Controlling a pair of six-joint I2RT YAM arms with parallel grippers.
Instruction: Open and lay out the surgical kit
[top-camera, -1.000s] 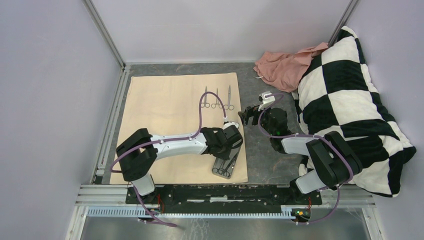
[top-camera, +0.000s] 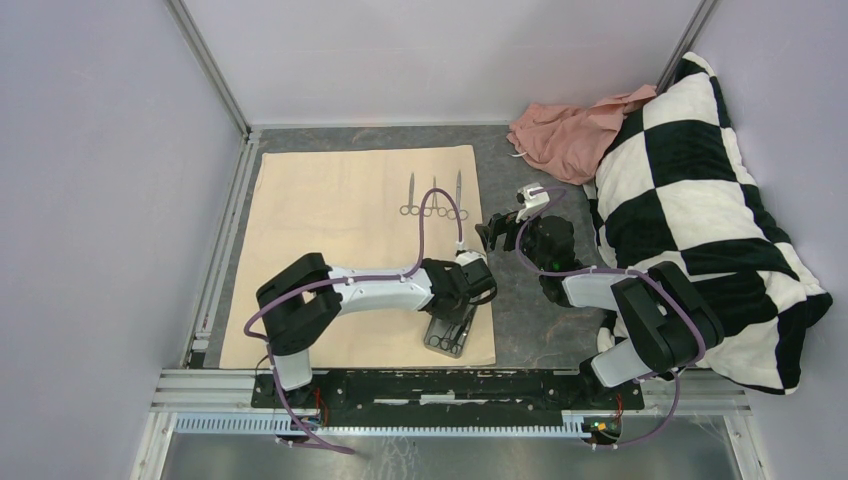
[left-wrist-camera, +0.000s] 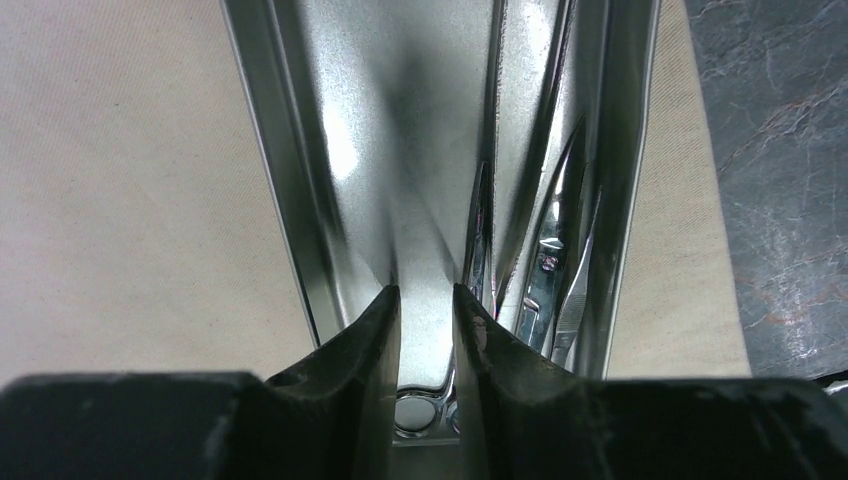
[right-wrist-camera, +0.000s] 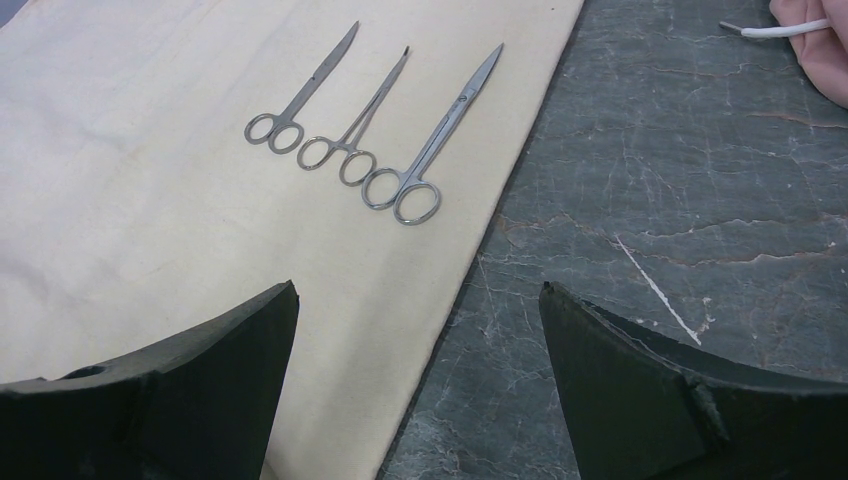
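A metal tray (left-wrist-camera: 628, 200) lies on the beige cloth (top-camera: 330, 200) near its front right, partly under my left arm. It holds scissor-like instruments (left-wrist-camera: 415, 420) and several slim blades or forceps (left-wrist-camera: 545, 260) along its right side. My left gripper hangs over the tray, part open, with nothing visible between its fingertips. Three scissor-type instruments (right-wrist-camera: 410, 180) lie in a row on the cloth’s upper right. My right gripper stands open beside the cloth’s right edge, below that row.
A pink fabric (top-camera: 570, 135) with a white cord and a checkered cushion (top-camera: 700, 210) fill the right side. Grey stone surface (right-wrist-camera: 680, 200) borders the cloth. The cloth’s left and middle are largely bare.
My left arm has moved right and slightly down in the top view, over the tray. The right arm and laid-out instruments are unchanged.
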